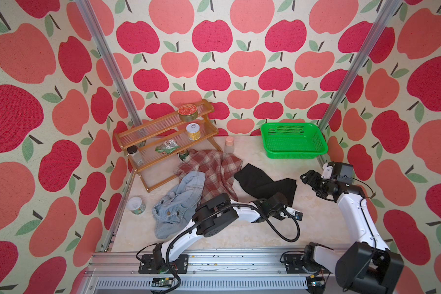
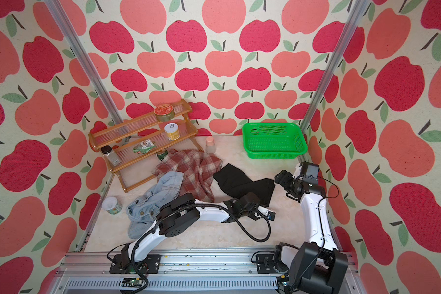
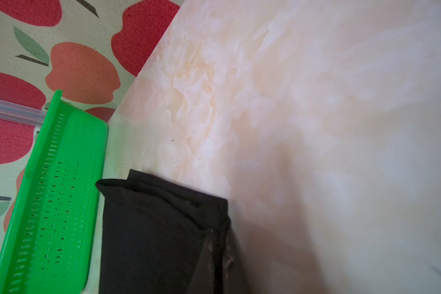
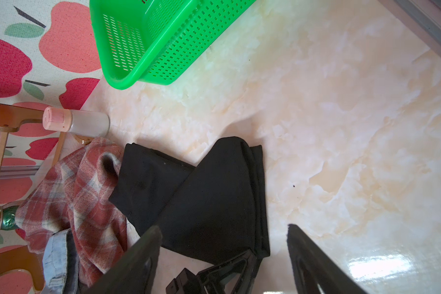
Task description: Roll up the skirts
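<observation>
The black skirt (image 1: 266, 182) lies folded on the table, one part angled over the other, its layered edge facing right in the right wrist view. At its near right corner my left gripper is shut; a thin dark fold of the skirt (image 3: 147, 235) runs in between its fingertips in the left wrist view. The rest of the skirt is flat on the table. My right gripper (image 1: 307, 177) stands open and empty to the right of the skirt, above the table; its fingers (image 4: 301, 250) are spread wide in the right wrist view.
A plaid cloth (image 1: 213, 169) and a denim garment (image 1: 181, 201) lie to the left. Behind them stand a wooden rack (image 1: 154, 139) with cans and jars, and a pink-capped bottle (image 1: 229, 143). A green basket (image 1: 294, 154) sits at the back right. Table is clear right of the skirt.
</observation>
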